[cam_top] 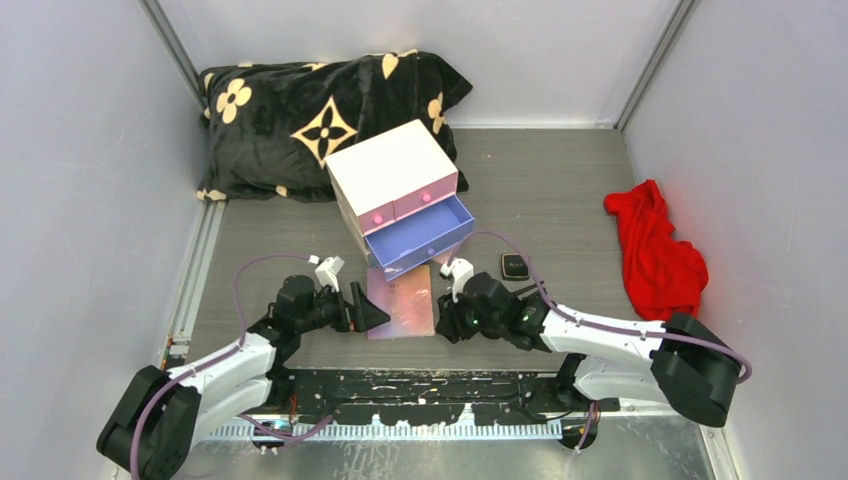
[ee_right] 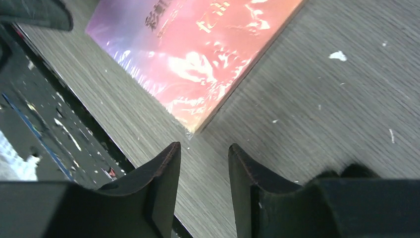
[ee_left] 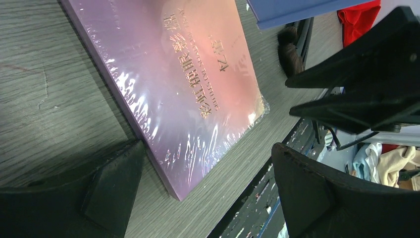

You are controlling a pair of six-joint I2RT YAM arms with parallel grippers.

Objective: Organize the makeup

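A shrink-wrapped pink-purple palette box [cam_top: 398, 305] [ee_left: 173, 89] [ee_right: 193, 69] lies flat below the blue drawer [cam_top: 420, 245] of the pink-and-white organizer [cam_top: 390, 165]. My left gripper [cam_top: 360, 310] is open at the box's left side, one finger beside its edge; I cannot tell if it touches. My right gripper [cam_top: 448, 322] is part open, with only floor showing between its fingers, just off the box's right corner.
A black square item [cam_top: 514, 266] lies behind the right gripper, with dark items partly hidden by the arm. A red cloth [cam_top: 650, 245] lies at right, a patterned pillow [cam_top: 270, 130] at back left. Floor is clear at the back right.
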